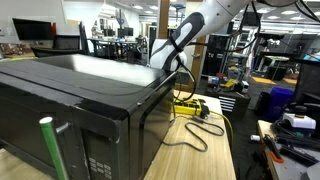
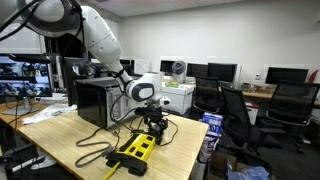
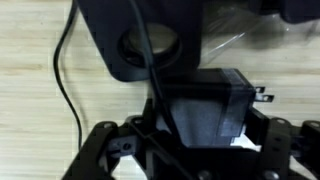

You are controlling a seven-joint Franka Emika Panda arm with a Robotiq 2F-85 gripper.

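Note:
Low over the table's far part, my gripper [image 2: 158, 128] stands beside a yellow and black device [image 2: 137, 148]. In the wrist view, a dark block-shaped object [image 3: 205, 105] with a small tab on its right side lies between the gripper's spread fingers [image 3: 118, 142]. Whether they touch it cannot be made out. Above it sits a black piece [image 3: 150, 45] with a round hole, crossed by a dark cable. In exterior view 1, the big black oven-like box [image 1: 100, 105] hides the gripper.
Black cable [image 1: 205, 128] loops over the wooden table [image 1: 190, 160] near the yellow device. A white box [image 2: 177, 97] stands behind the arm. Office chairs [image 2: 245, 120] are beyond the table edge. Bare tabletop shows at the front left.

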